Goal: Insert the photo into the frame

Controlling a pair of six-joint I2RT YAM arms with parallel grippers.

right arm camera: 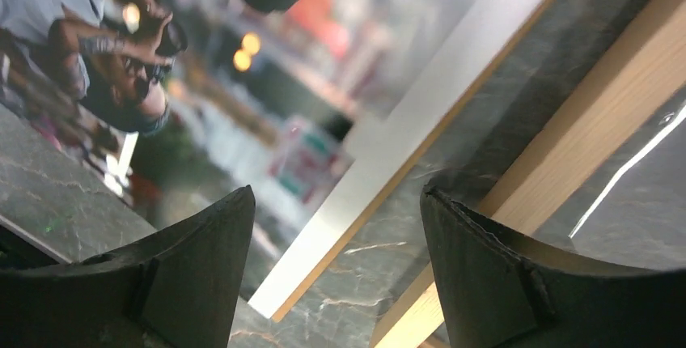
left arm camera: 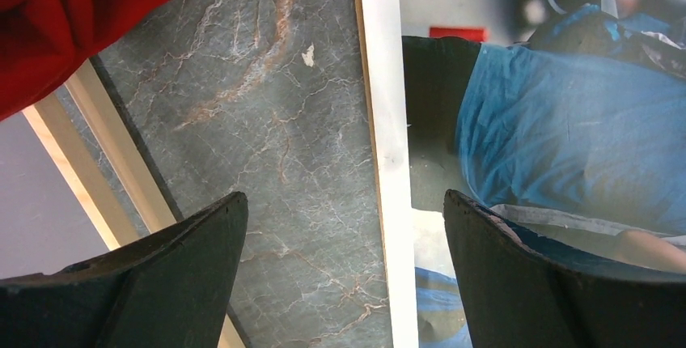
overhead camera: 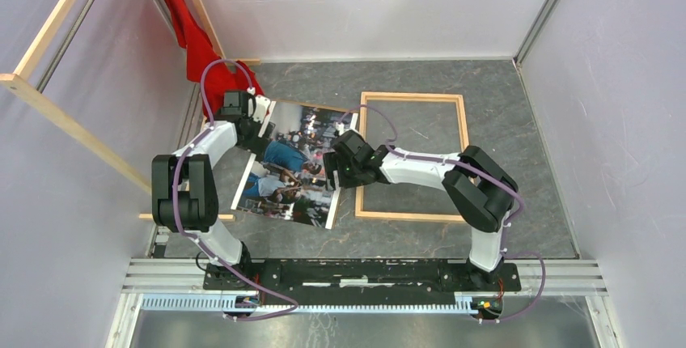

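Observation:
The photo [overhead camera: 299,147] lies flat on the grey floor, a crowd scene on a thin board with white strips down its left and right edges. Its left white strip [left arm camera: 387,113] passes between the spread fingers of my left gripper, which is open. In the right wrist view, the right white strip [right arm camera: 388,154] runs between the parted fingers of my right gripper. Neither gripper visibly clamps the photo. Just right of the photo lies the empty wooden frame [overhead camera: 412,217], its left side [right arm camera: 599,105] close by the right gripper's outer finger.
Red cloth [overhead camera: 212,77] hangs at the back left beside a wooden rack [overhead camera: 81,133], near the left arm. Bare floor [overhead camera: 510,121] lies right of the frame. Walls close in the left, back and right sides.

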